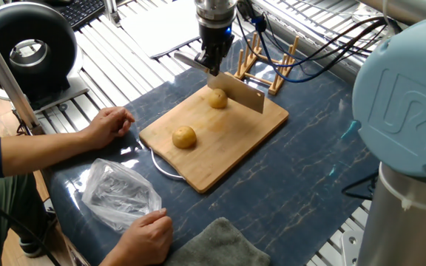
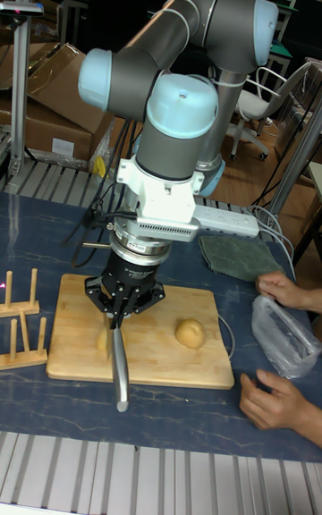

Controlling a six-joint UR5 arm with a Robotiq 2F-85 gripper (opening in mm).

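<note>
My gripper (image 1: 211,68) is shut on a cleaver (image 1: 241,93), its broad metal blade pointing to the right over the far part of the wooden cutting board (image 1: 228,148). One potato (image 1: 218,99) lies on the board right by the blade; whether they touch I cannot tell. A second potato (image 1: 184,137) rests nearer the board's left edge, clear of the knife. From the front, the cleaver's handle (image 2: 120,372) sticks out toward the camera below the gripper (image 2: 117,316), and the potato beside the blade (image 2: 102,341) is partly hidden.
A person's hand (image 1: 108,127) rests at the table's left edge, the other (image 1: 148,235) by a clear plastic bag (image 1: 120,196). A grey cloth (image 1: 220,246) lies in front. Wooden pegged racks (image 1: 272,65) stand behind the board. The table's right side is clear.
</note>
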